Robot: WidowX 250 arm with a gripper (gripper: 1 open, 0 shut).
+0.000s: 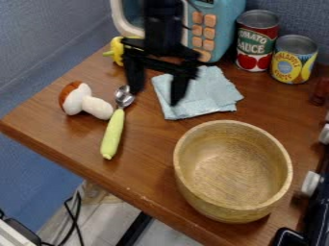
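Note:
My black gripper [156,79] hangs blurred over the back middle of the wooden table, above the left part of a folded pale blue cloth [202,97]; its fingers look spread apart, with nothing seen between them. Left of it lie a spoon with a pale green handle [113,131] and a toy mushroom [84,102]. A yellow pepper [115,50] is partly hidden behind the gripper. A wooden bowl [233,202] stands at the front right.
A tomato sauce can [256,43], a yellow-labelled can [293,61] and a light blue toy microwave [218,34] stand at the back. Dark objects line the right edge. The table [58,130] is clear at the front left.

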